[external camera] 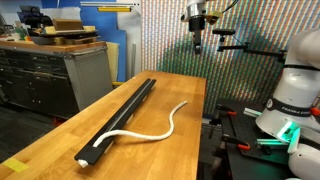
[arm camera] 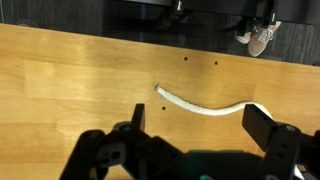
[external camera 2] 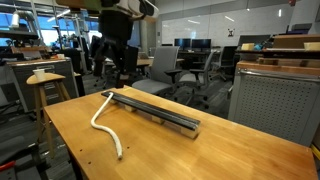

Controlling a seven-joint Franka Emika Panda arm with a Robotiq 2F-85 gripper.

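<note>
A white rope-like cord (external camera: 150, 137) lies in a loose curve on the wooden table, one end crossing the long black rail (external camera: 125, 112). Exterior view 2 shows the cord (external camera 2: 112, 136) with its free end toward the front and the other end at the rail (external camera 2: 160, 112). High above the table's far end in exterior view 1 hangs my gripper (external camera: 196, 46), clear of the cord. From the wrist, my gripper is open, its dark fingers wide apart with nothing held. Below it the cord (arm camera: 210, 111) runs partly behind the right finger.
Bare wood fills much of the table (external camera 2: 220, 150) on both sides of the rail. A wooden stool (external camera 2: 45, 85) stands beyond the table, and office chairs are behind. A metal cabinet (external camera: 95, 80) flanks the table in exterior view 1.
</note>
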